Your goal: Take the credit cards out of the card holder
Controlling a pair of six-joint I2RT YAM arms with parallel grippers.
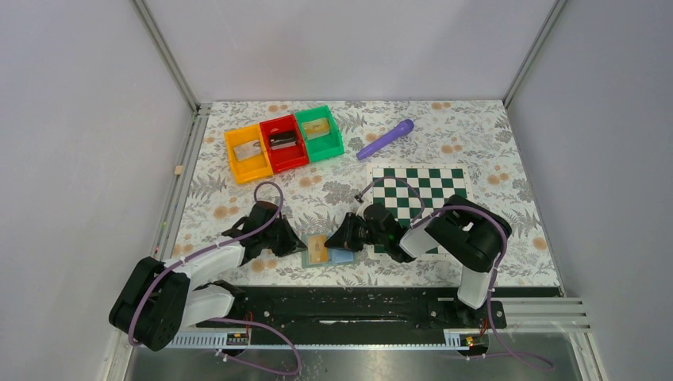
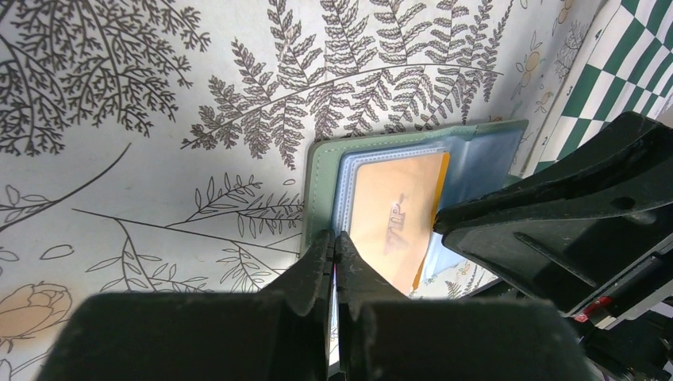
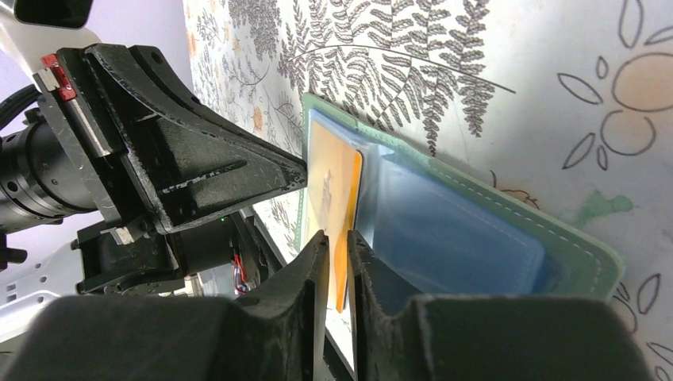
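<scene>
The card holder (image 1: 340,256), green-edged with blue pockets, lies open on the table between both grippers. A tan card (image 2: 394,210) lettered VIP sits in its left pocket, its orange edge (image 3: 341,262) showing at the pocket's opening. At the holder's left border my left gripper is shut; whether the thin border is pinched between its tips cannot be made out. My right gripper stands slightly open at the card's orange edge, which shows in the narrow gap between its fingertips. The holder's right pocket (image 3: 452,230) looks empty.
Behind are joined yellow (image 1: 251,167), red (image 1: 293,157) and green (image 1: 327,149) trays, each with a card inside. A purple microphone (image 1: 385,140) lies to their right. A green-and-white checkerboard (image 1: 432,186) lies partly under the right arm.
</scene>
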